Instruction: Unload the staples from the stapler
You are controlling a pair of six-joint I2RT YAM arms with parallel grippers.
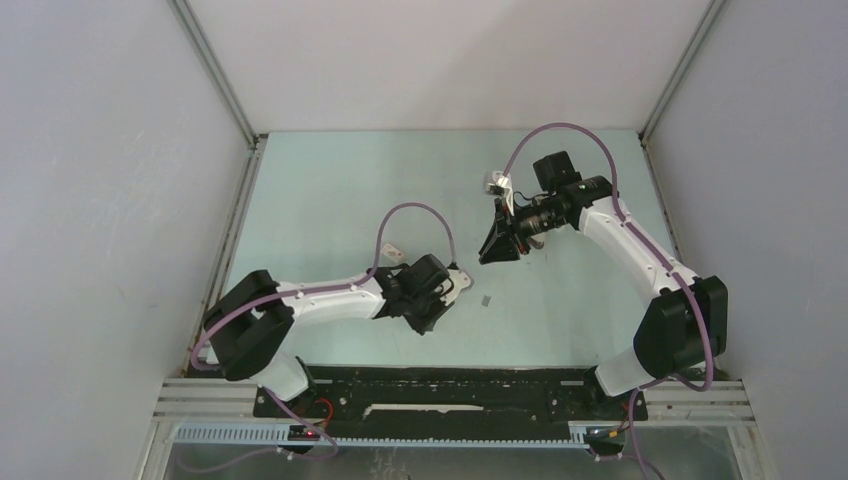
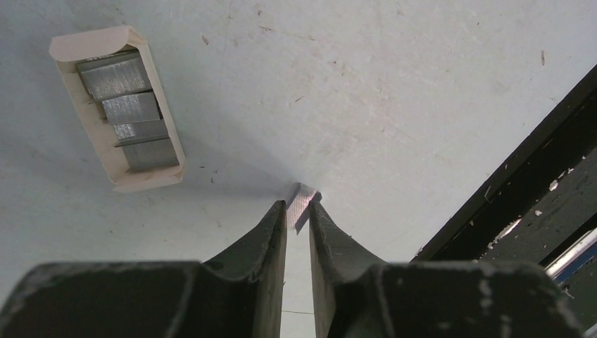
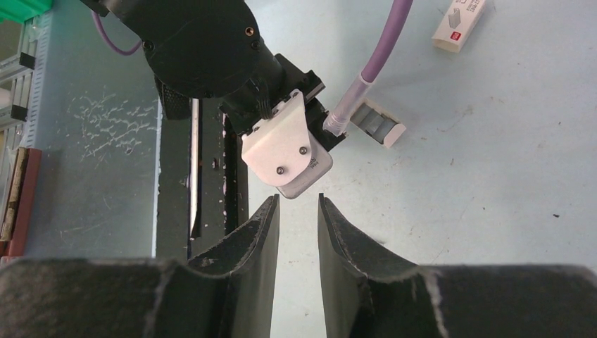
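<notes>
A small strip of staples (image 2: 301, 201) lies on the table beneath my left gripper in the left wrist view; its two fingers stand slightly apart at either side of it, and whether they touch it I cannot tell. Left of this is an open tray (image 2: 116, 172) holding several staple strips. My right gripper hangs over bare table with its fingers part open, nothing seen between them. In the top view it is at the right, beside a pale object (image 1: 492, 182) partly hidden by the arm; whether that is the stapler I cannot tell.
A small white box (image 3: 456, 24) lies behind the left arm. A small dark piece (image 1: 486, 300) lies between the arms. A dark gap and rail (image 2: 535, 176) run along the table's front edge. The back left of the table is clear.
</notes>
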